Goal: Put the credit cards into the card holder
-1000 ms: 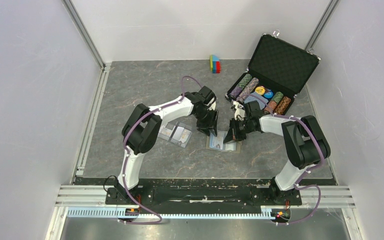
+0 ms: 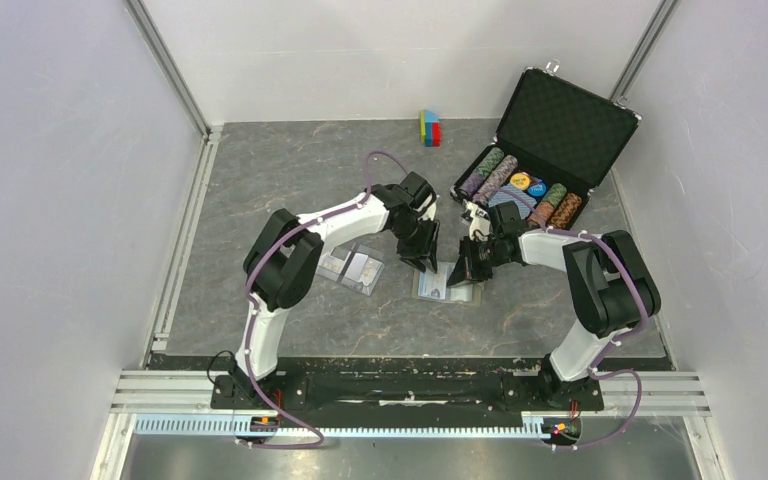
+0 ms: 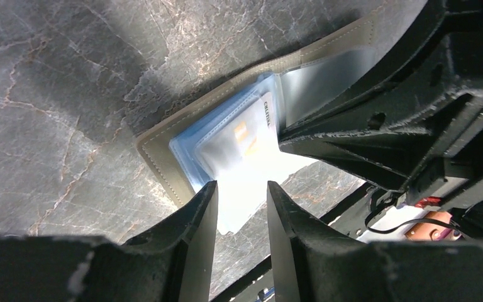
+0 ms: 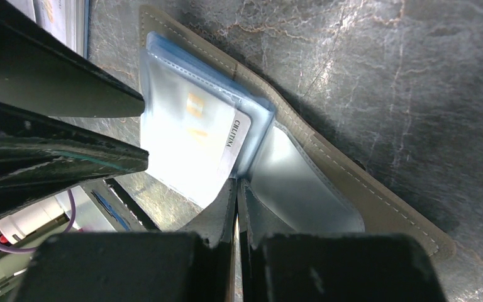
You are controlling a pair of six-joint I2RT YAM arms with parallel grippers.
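The card holder [image 2: 425,290] lies open on the table, with grey cover, stitched edge and clear sleeves. A white card [image 4: 220,145] with orange marks sits partly inside the top blue-edged sleeve at one side of it. My left gripper is open just over that side, nothing between its fingers. My right gripper is shut, its tips down on the holder beside the card's edge; no held object shows between them. A clear case [image 2: 351,270] with cards lies to the left of the holder.
An open case of poker chips [image 2: 520,190] stands at the back right. Coloured blocks [image 2: 430,128] sit at the back centre. The table's left part and front strip are clear.
My left arm shifted slightly in the top view over the last second; the right arm and the holder show no visible change.
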